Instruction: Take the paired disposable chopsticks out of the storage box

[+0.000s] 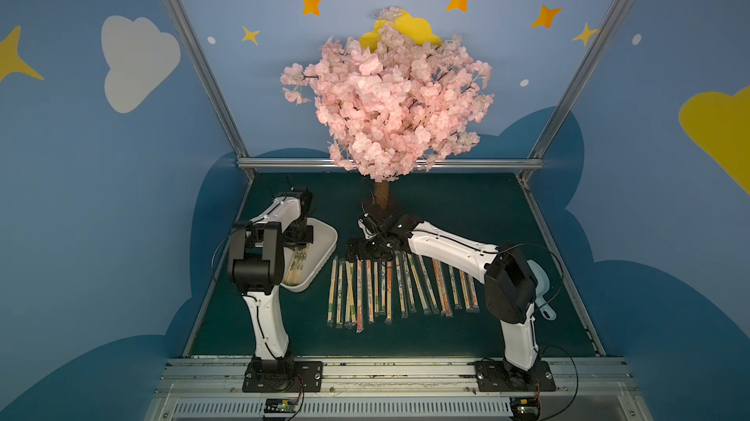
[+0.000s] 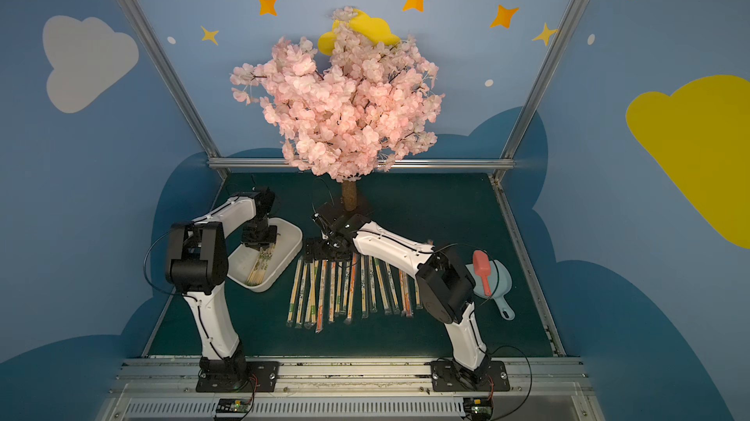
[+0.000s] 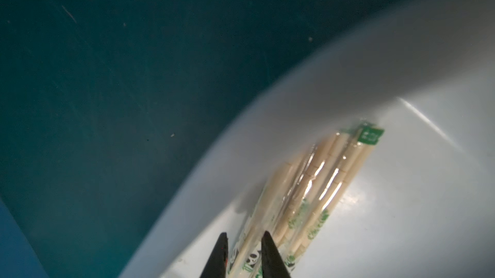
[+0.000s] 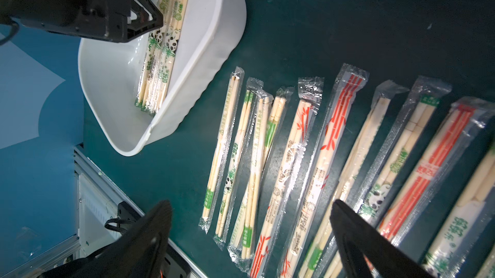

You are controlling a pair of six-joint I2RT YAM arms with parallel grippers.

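Note:
The white storage box [image 1: 321, 243] stands on the left of the table. Inside lie several wrapped chopstick pairs [image 4: 167, 56] with green and panda print. My left gripper is down inside the box, its fingers [image 3: 219, 254] part open at the chopsticks; one wrapped pair shows between the tips, and I cannot tell whether they touch it. Over the row of wrapped chopsticks [image 4: 281, 180] on the table, my right gripper hangs wide open, empty between its fingers.
A blue dustpan [image 2: 500, 280] with a red scoop [image 2: 482, 266] lies at the right. The blossom tree [image 1: 383, 100] stands at the back centre. Bare green table [image 1: 461, 202] shows at the back right and along the front.

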